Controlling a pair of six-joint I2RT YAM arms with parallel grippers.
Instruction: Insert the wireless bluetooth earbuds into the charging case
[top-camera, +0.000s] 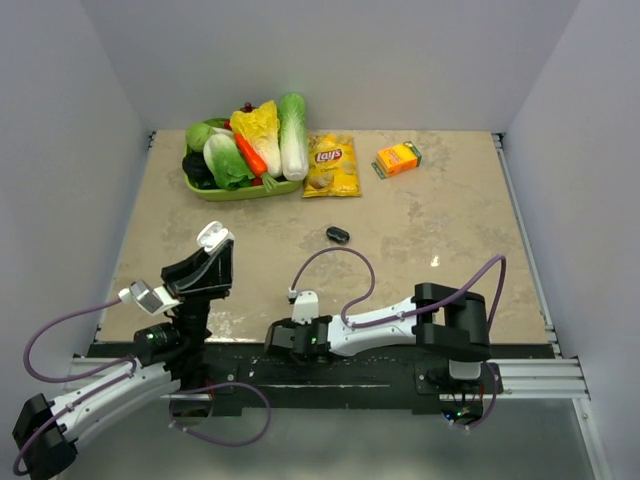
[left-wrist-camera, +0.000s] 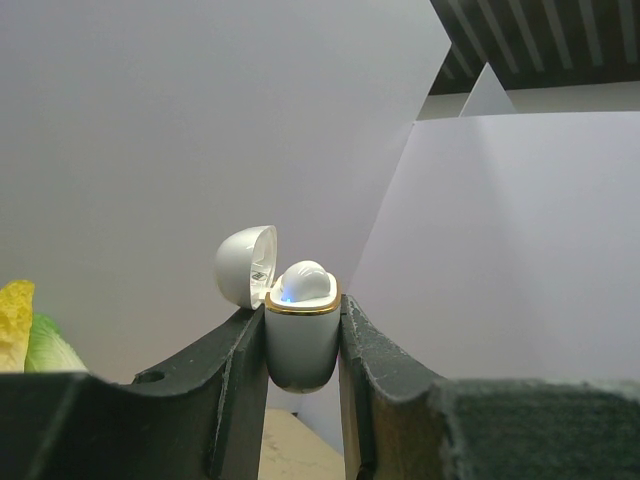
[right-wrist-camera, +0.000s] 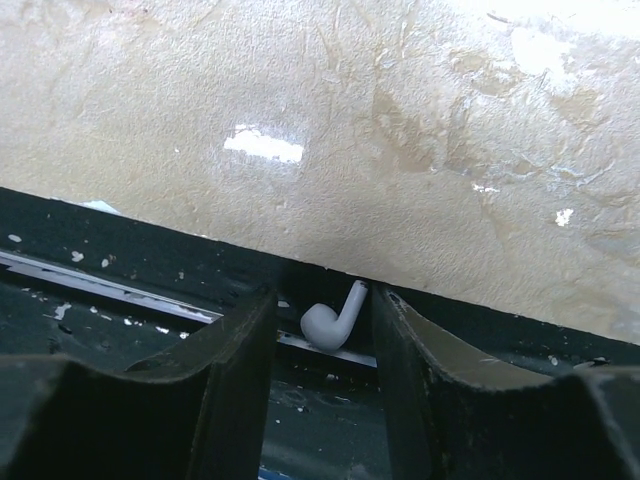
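Note:
My left gripper holds the white charging case (left-wrist-camera: 300, 345) upright between its fingers, lid flipped open; one earbud (left-wrist-camera: 306, 278) shows inside with a small blue light. In the top view the case (top-camera: 216, 236) is raised at the left. My right gripper is part open and low over the dark strip along the table's front edge, where a loose white earbud (right-wrist-camera: 326, 326) lies between its fingertips, stem pointing away toward the table surface.
A basket of vegetables (top-camera: 230, 195), a chips bag (top-camera: 331, 172) and an orange box (top-camera: 398, 158) sit at the back. A small black object (top-camera: 338, 234) lies mid-table. The tabletop is otherwise clear.

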